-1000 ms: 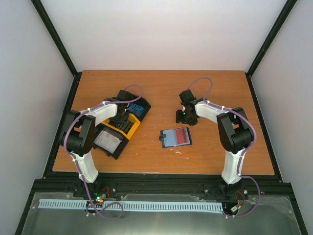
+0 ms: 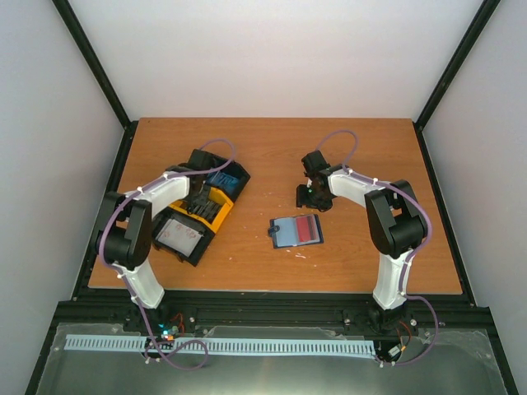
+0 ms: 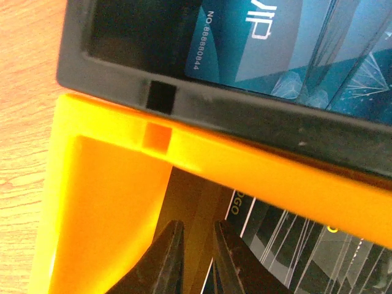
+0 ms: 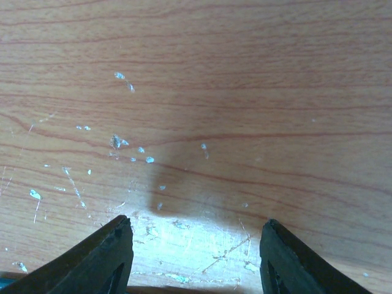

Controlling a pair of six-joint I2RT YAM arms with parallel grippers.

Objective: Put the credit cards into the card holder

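Observation:
On the left, my left gripper is over a yellow tray (image 3: pixel 92 202) of a black case, fingers part open at the slot holding dark cards (image 3: pixel 306 257); whether anything is between them is unclear. Blue cards (image 3: pixel 263 49) sit in the black compartment beyond. The open card holder (image 2: pixel 288 232), with blue and red sleeves, lies right of centre. My right gripper hangs open over bare wood, just behind the holder, with nothing between its fingers.
A white-surfaced black section (image 2: pixel 179 237) of the case lies at the front left. The table's back and right front are clear.
My left arm has shifted slightly left, and the case has moved slightly left with it. The right arm has not moved.

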